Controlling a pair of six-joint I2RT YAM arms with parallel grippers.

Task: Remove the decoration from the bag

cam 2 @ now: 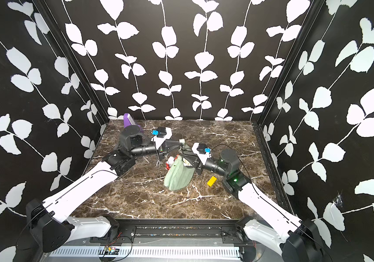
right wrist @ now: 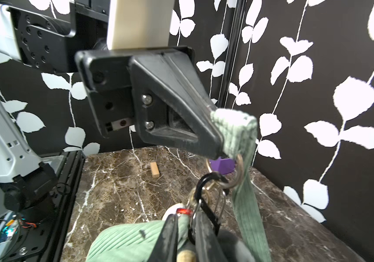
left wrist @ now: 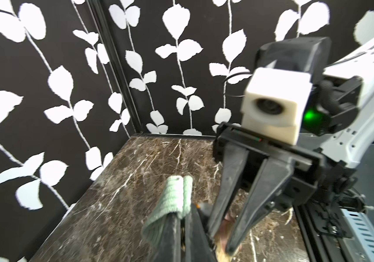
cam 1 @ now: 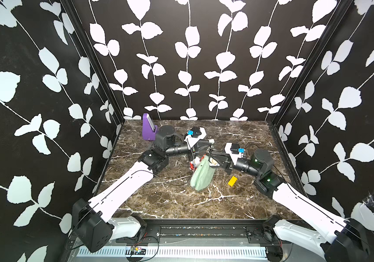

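The green bag (cam 1: 200,176) hangs at the table's middle. My left gripper is shut on its folded green strap (left wrist: 171,194) and holds it up. A metal ring (right wrist: 239,174) hangs from that strap, with a black carabiner (right wrist: 204,185) linked to it. My right gripper is just below the left one, its fingertips at the carabiner; whether they grip it is unclear. A red-and-white decoration (cam 2: 170,161) shows beside the bag, partly hidden.
A purple stand (cam 1: 147,128) is at the back left. A yellow block (cam 1: 232,180) lies right of the bag. The front and back of the marble table (cam 1: 239,205) are mostly clear.
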